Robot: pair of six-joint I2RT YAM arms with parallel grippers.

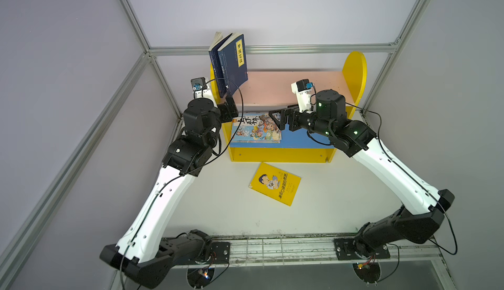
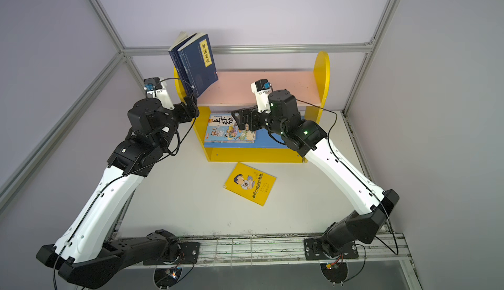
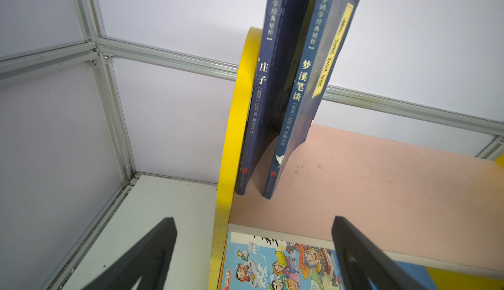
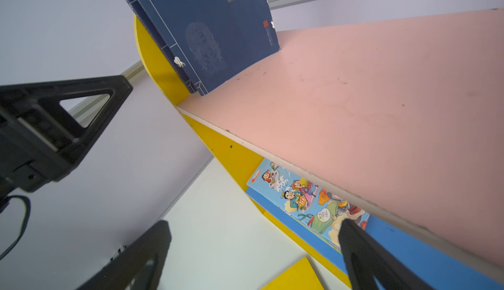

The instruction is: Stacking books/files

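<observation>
Two dark blue books [image 1: 233,61] lean upright against the left yellow end panel [image 3: 236,106] on the pink top shelf [image 2: 265,85]. A colourful comic book [image 1: 254,127] lies on the blue lower shelf [image 1: 302,138]. A yellow book [image 2: 249,184] lies flat on the white floor in front of the rack. My left gripper is open just in front of the blue books and a little below them, nothing between its fingers. My right gripper stands open before the shelves, right of the left one, also empty.
The pink shelf is bare right of the blue books, up to the right yellow end panel [image 1: 355,74]. The white floor [image 1: 346,195] is clear around the yellow book. Aluminium frame and walls enclose the area.
</observation>
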